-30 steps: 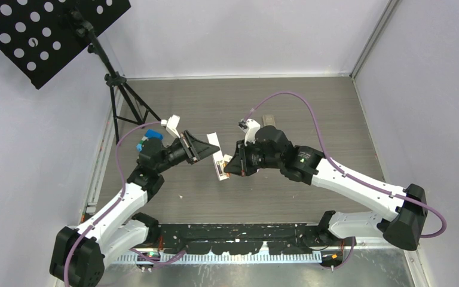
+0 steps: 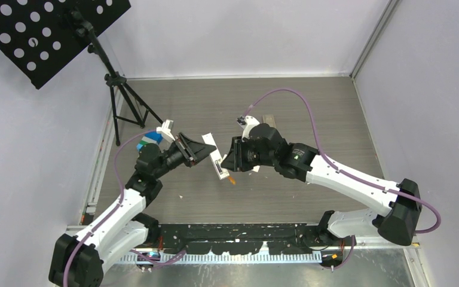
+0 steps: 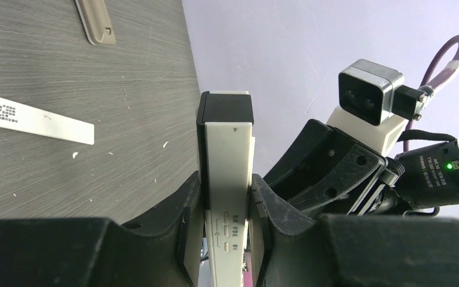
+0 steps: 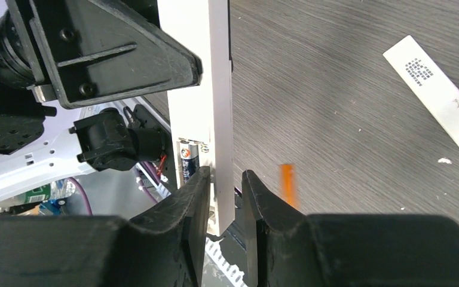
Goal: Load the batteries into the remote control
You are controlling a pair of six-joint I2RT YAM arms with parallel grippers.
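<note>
The white remote (image 3: 227, 155) stands upright with my left gripper shut on it. In the right wrist view its compartment faces me, with one dark battery (image 4: 188, 160) inside. My right gripper is open beside the compartment, with no battery between its fingertips. The orange battery (image 4: 288, 184) shows blurred outside the remote, beyond my right gripper's fingers and against the floor; in the top view it is a small orange bit (image 2: 232, 179) just below the remote.
A long white strip (image 3: 36, 119) and a beige remote-like piece (image 3: 95, 24) lie on the grey wooden surface (image 2: 233, 197). A black stand (image 2: 128, 101) and blue blocks (image 2: 149, 139) are at the left. The front middle of the surface is clear.
My right gripper has opened, and the orange battery has left its fingertips, now falling away from the compartment. Both arms have shifted slightly.
</note>
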